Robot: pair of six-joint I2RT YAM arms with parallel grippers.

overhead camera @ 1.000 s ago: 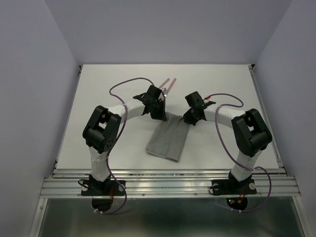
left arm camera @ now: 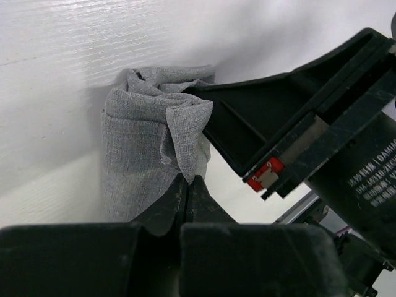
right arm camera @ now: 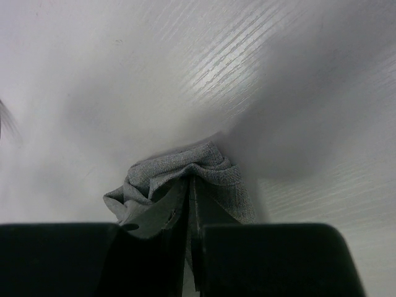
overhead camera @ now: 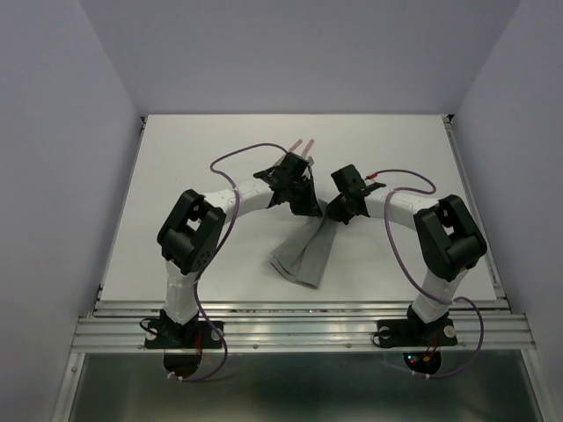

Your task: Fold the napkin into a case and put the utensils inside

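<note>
The grey napkin [overhead camera: 310, 251] lies as a narrow folded strip in the middle of the table, its far end bunched between my two grippers. My left gripper [overhead camera: 318, 211] is shut on a flap of it; in the left wrist view the pinched cloth [left arm camera: 189, 127] rises to the fingertips. Close by on the right, my right gripper [overhead camera: 337, 214] is shut on the napkin's far right corner, and folds of cloth [right arm camera: 213, 162] surround its tips in the right wrist view. Behind the left gripper lie utensils with pink handles [overhead camera: 307, 148], partly hidden by it.
The two grippers are almost touching over the napkin's far end. The white table [overhead camera: 202, 149] is bare at the left, at the back right and around the napkin's near end.
My left gripper has moved right toward the right gripper, drawing the napkin's left side over, and the strip has become narrower. The right arm has hardly moved.
</note>
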